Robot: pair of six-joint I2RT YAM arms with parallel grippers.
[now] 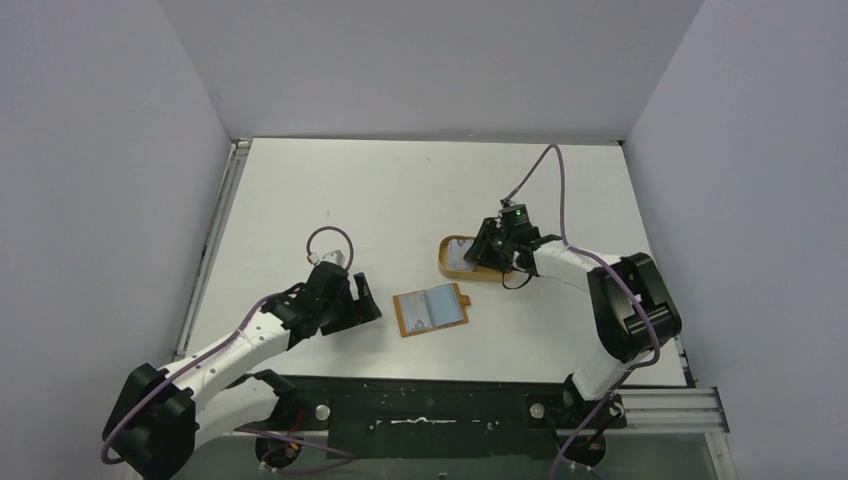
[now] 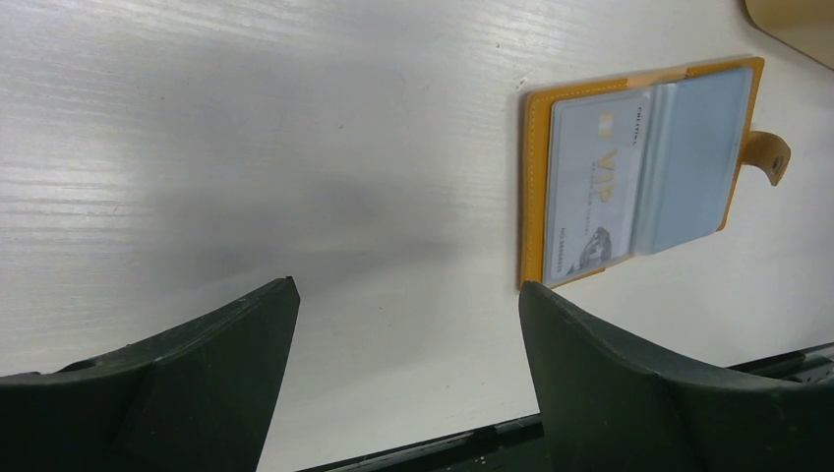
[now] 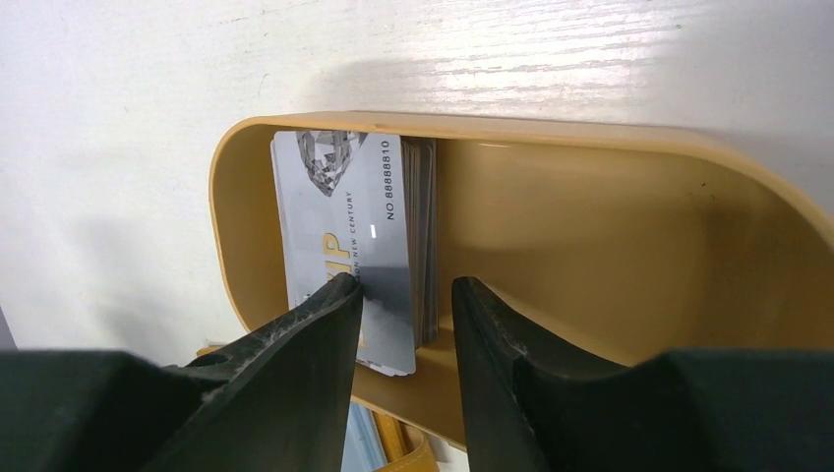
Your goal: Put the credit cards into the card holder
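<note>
An open orange card holder lies on the table, clear sleeves showing, a silver VIP card in one. Behind it is a tan box with a stack of silver cards along its left side. My right gripper is down at that stack, fingers part open, left fingertip touching the top card near its right edge, right fingertip over the bare box bottom; whether it grasps anything is unclear. My left gripper hangs left of the holder, open and empty.
The white table is clear at the back and left. A black rail runs along the front edge, and grey walls enclose the sides and back.
</note>
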